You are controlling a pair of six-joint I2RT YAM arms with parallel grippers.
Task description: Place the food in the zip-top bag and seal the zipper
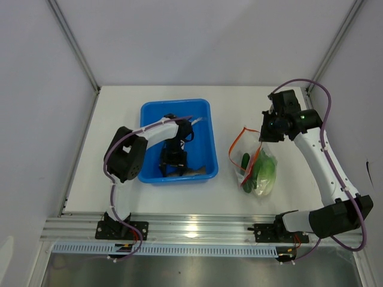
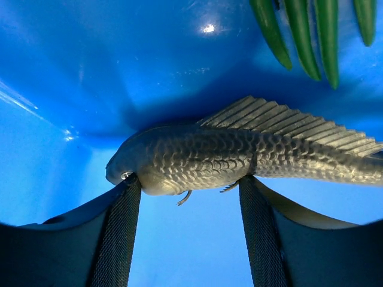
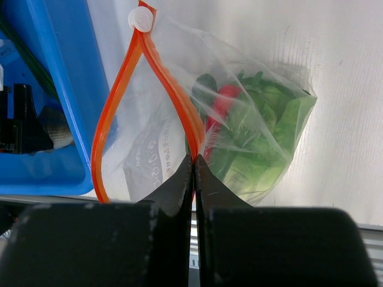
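In the blue bin my left gripper is part open, its fingertips at either end of the front half of a dark silver toy fish, by head and belly. The zip top bag, orange-edged and clear, holds leafy greens, a red vegetable and a dark green vegetable. My right gripper is shut on the bag's orange zipper edge, the bag's mouth gaping to the left of it.
Long green pods lie beside the fish in the bin. The white table is clear at the back and far left. The bag stands just right of the bin.
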